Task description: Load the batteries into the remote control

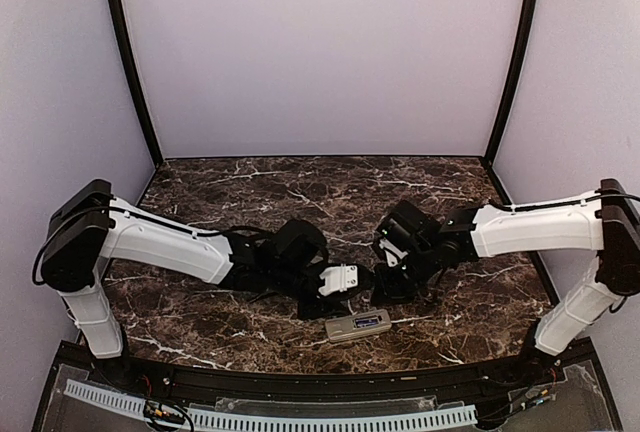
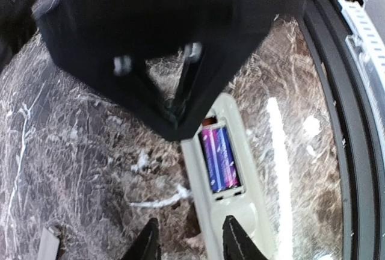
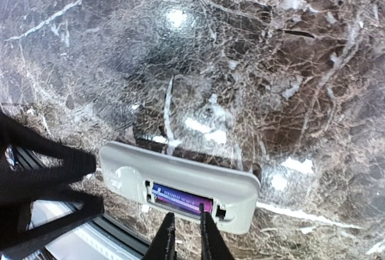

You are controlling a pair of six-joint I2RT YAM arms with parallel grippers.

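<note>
The light grey remote control point(image 1: 345, 330) lies on the dark marbled table, its battery compartment facing up. In the left wrist view, a pink-purple battery point(image 2: 212, 159) and a blue-purple battery point(image 2: 226, 155) lie side by side in that compartment. A dark gap shows at one end of them. My left gripper is open over the plain end of the remote, with nothing between its fingers. Beside the compartment, my right gripper is shut, nothing visible between its fingertips; they overlap the remote's edge in the right wrist view.
Both grippers are close together around the remote; the left gripper's dark fingers point(image 3: 75, 160) reach in beside it. A small pale piece point(image 2: 49, 245) lies on the table to one side. The front rail point(image 1: 300, 377) runs near the remote. Toward the back the table is clear.
</note>
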